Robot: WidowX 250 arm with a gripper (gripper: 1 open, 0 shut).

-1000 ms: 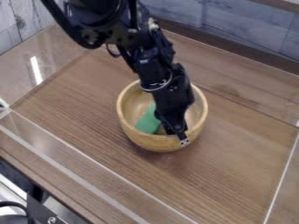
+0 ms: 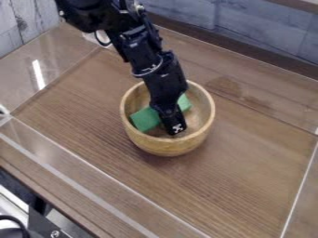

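A wooden bowl (image 2: 154, 143) sits in the middle of the table with a green object (image 2: 147, 117) inside it. My black arm reaches down from the upper left into the bowl, its gripper (image 2: 176, 124) near the bowl's middle, with the green object showing on both sides of it. The fingertips look shut; whether anything is between them is hard to see, as the dark parts overlap.
The wooden table (image 2: 243, 177) is clear to the right and in front of the bowl, and also at the left. A pale wall edge runs along the back. A dark cable or part shows at the bottom left corner.
My arm has shifted up and to the left, and the gripper sits higher in the bowl. The bowl has moved slightly left and back, and more of the green object shows.
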